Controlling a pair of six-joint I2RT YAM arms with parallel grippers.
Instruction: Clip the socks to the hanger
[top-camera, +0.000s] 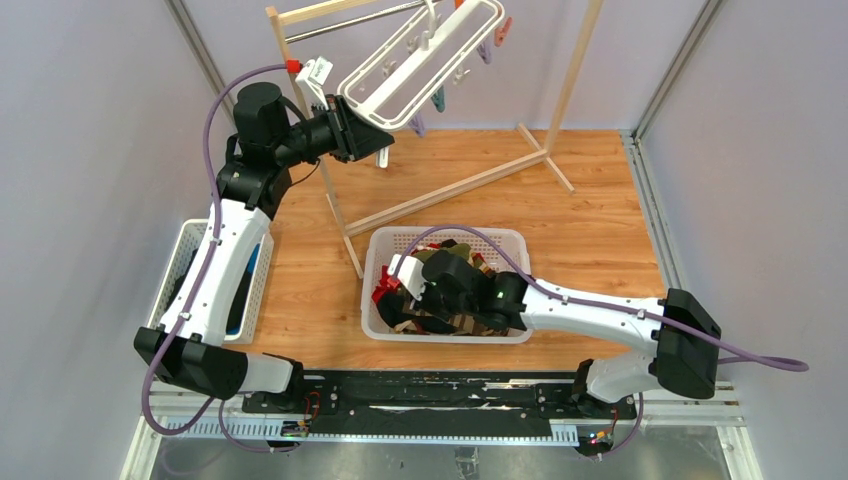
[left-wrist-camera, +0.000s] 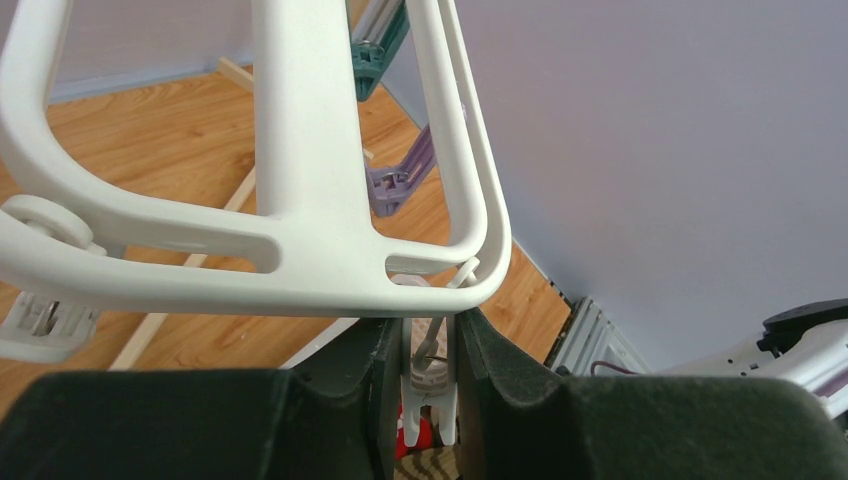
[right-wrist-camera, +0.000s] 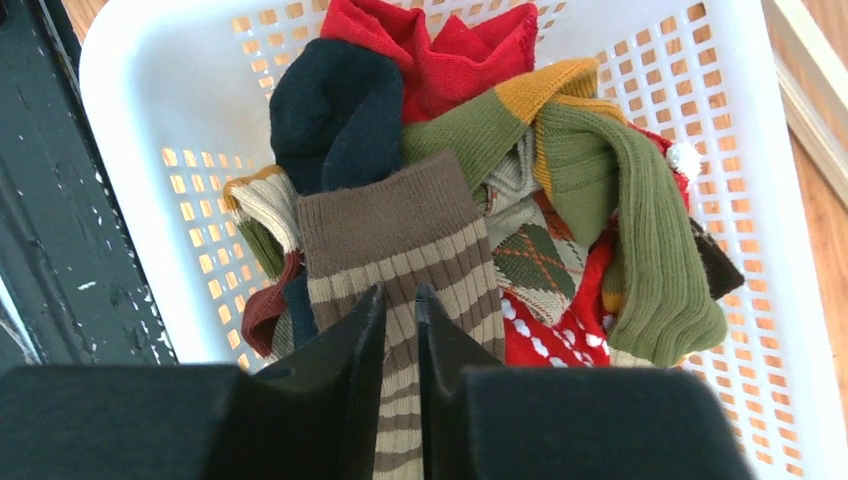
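The white hanger (top-camera: 422, 62) hangs tilted from the wooden stand, with clips along it. My left gripper is shut on a white clip (left-wrist-camera: 431, 375) at the hanger's near corner; no sock shows in that clip. In the white basket (right-wrist-camera: 135, 200) lies a heap of socks. A brown-and-beige striped sock (right-wrist-camera: 400, 245) is on top, dark cuff toward the far side in the right wrist view. Just over it is my right gripper, its fingers a narrow gap apart with the sock's stripes visible between them. Whether they touch the cloth I cannot tell.
Purple (left-wrist-camera: 400, 180) and teal (left-wrist-camera: 376, 55) clips dangle from the hanger. The stand's wooden bar (top-camera: 450, 190) crosses the floor behind the basket. A second white basket (top-camera: 255, 305) with dark things stands beside my left arm. Bare wooden floor (top-camera: 590, 230) lies to the right.
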